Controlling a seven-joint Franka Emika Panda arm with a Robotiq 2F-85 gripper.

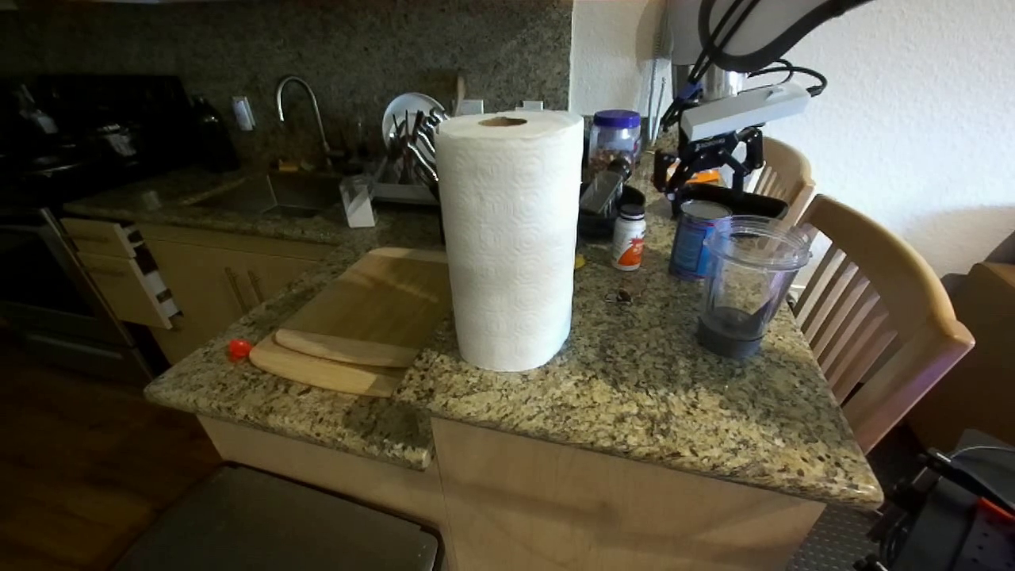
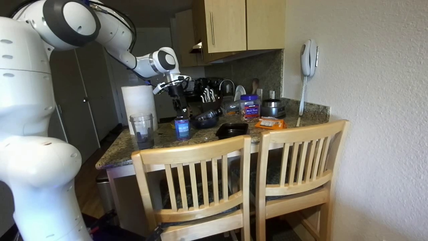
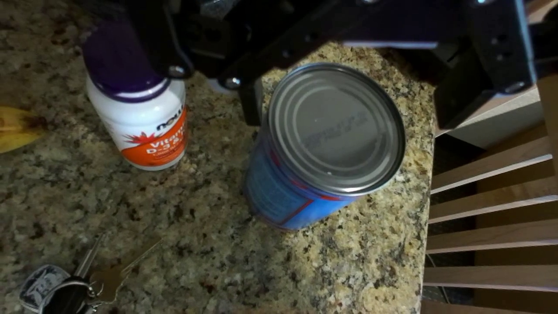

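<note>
A blue can [image 3: 293,188] with a bare grey metal lid stands upright on the granite counter, close to its chair-side edge. My gripper is open over it in the wrist view, with one dark finger on each side of the lid. Exterior view 1 has the gripper [image 1: 706,189] pointing down at the top of the can [image 1: 691,247]. From the other side, the can [image 2: 182,129] shows directly below the gripper. No grip on the can is visible; how far the fingertips reach down its sides is hard to judge.
A white vitamin bottle [image 3: 151,125] stands beside the can, with keys [image 3: 78,285] and a banana tip [image 3: 18,128] nearby. Close by are a clear blender cup [image 1: 747,285] and a black tray [image 2: 232,130]. A tall paper towel roll [image 1: 509,243] stands farther along.
</note>
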